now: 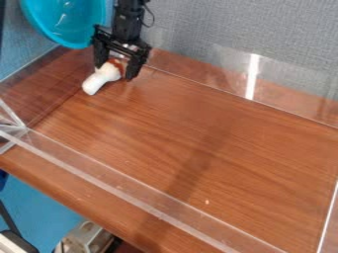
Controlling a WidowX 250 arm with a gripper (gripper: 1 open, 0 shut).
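Note:
A white object with a reddish-brown top lies on the wooden floor of the tray at the back left, its long side running toward the front left. My black gripper hangs low over its reddish end, open, with its fingers pointing down around or just above that end; whether they touch it cannot be told.
A blue bowl stands at the upper left behind the gripper. Clear walls border the wooden tray, and a grey wall rises at the back. The middle and right of the tray are clear.

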